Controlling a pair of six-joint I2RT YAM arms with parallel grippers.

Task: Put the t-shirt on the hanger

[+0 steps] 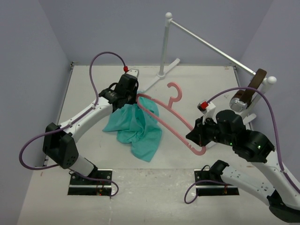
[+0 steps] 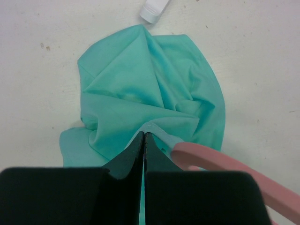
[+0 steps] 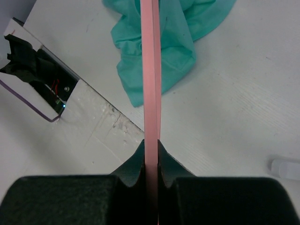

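Note:
The teal t-shirt [image 1: 145,138] lies crumpled on the table, with one part drawn up to my left gripper [image 1: 134,101]. In the left wrist view, the closed fingertips pinch a raised fold of the t-shirt [image 2: 122,117]. My right gripper [image 1: 200,137] is shut on one arm of the pink hanger [image 1: 171,129], near its right end, and the right wrist view has the hanger [image 3: 151,70] running straight out from between the fingers. The hanger's far rounded end [image 2: 187,151] is right beside the pinched fold. Whether it is inside the shirt's opening, I cannot tell.
A white rack [image 1: 211,46] stands at the back right, its bar slanting above the table and its foot [image 1: 161,75] behind the shirt. Bare table [image 1: 84,140] lies left of the shirt.

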